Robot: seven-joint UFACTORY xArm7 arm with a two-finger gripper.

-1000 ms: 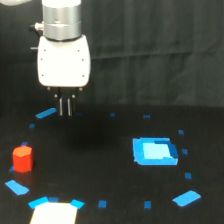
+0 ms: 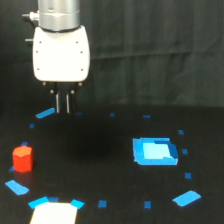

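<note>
My gripper hangs in the air at the upper left, pointing down, under its white hand. A narrow dark gap shows between its two thin fingers, with nothing in it, so it stands open a little. Below and left of it, a small red block rests on the black surface. To the right lies a blue-bordered square with a pale, nearly white middle. At the bottom edge is a cream-coloured square, partly cut off, with blue along its upper edge. My gripper is apart from all of them.
Blue tape strips lie at the left, upper left and lower right. Several small blue marks dot the black surface. Its middle is clear, and a dark curtain hangs behind.
My gripper has shifted slightly left and up. The red block, the blue-bordered square and the cream square are where they were.
</note>
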